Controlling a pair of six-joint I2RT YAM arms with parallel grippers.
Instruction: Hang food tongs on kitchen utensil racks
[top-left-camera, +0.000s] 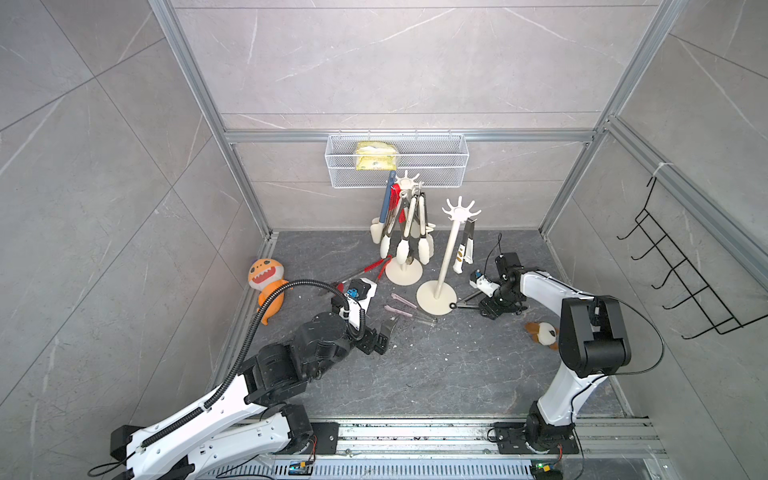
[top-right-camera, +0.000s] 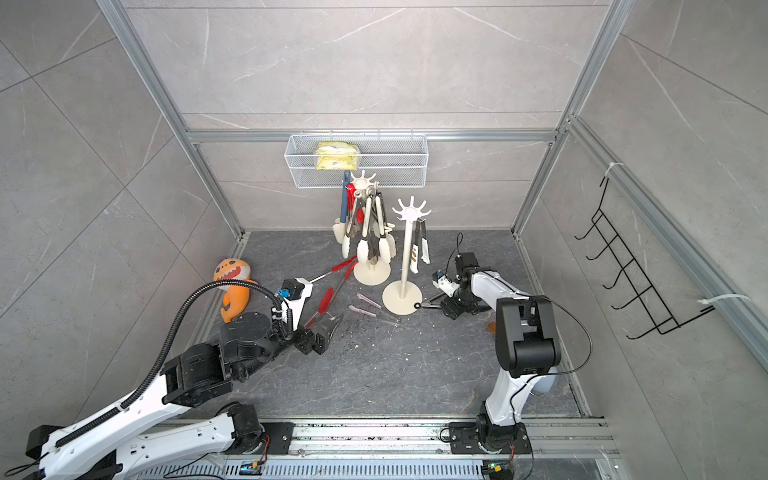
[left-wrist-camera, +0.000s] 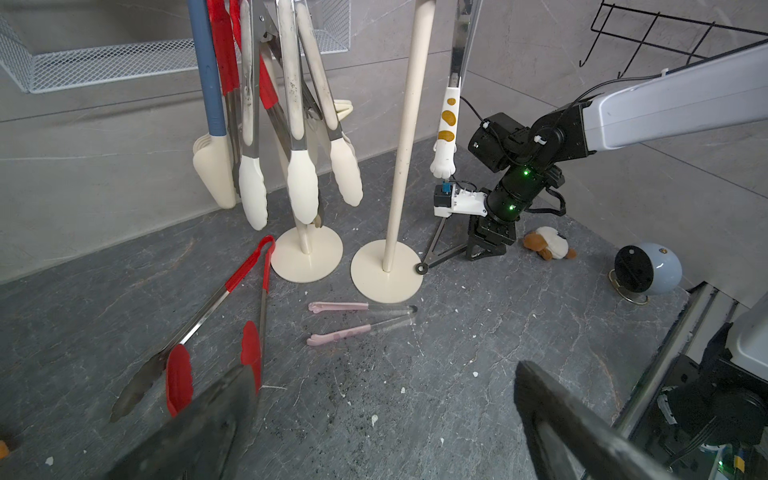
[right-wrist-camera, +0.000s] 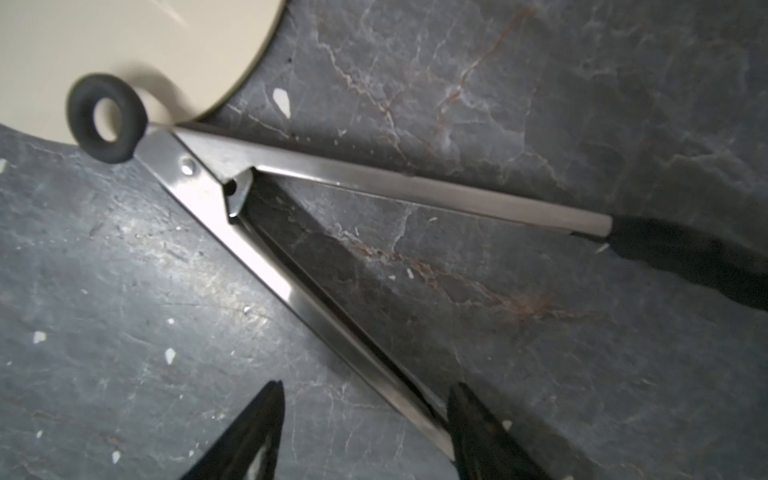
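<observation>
Steel tongs with a black ring and black-tipped arms (right-wrist-camera: 432, 189) lie spread on the floor, the ring (right-wrist-camera: 106, 117) over the edge of a cream rack base (right-wrist-camera: 184, 48). My right gripper stands open above them; one arm of the tongs runs under its right finger (right-wrist-camera: 472, 424), and nothing is held. The front rack (top-left-camera: 449, 248) carries spotted white-handled tongs (top-left-camera: 459, 257). Behind it, the other rack (top-left-camera: 408, 181) is hung with several utensils. My left gripper is open and empty over the floor, left of the racks.
Pink-tipped tongs (left-wrist-camera: 344, 334) and red-tipped tongs (left-wrist-camera: 178, 376) lie on the floor. A wire basket (top-left-camera: 436, 152) hangs at the back, a black hook rack (top-left-camera: 680, 268) on the right wall. Plush toys (top-left-camera: 268, 276) sit at the sides. The front middle floor is clear.
</observation>
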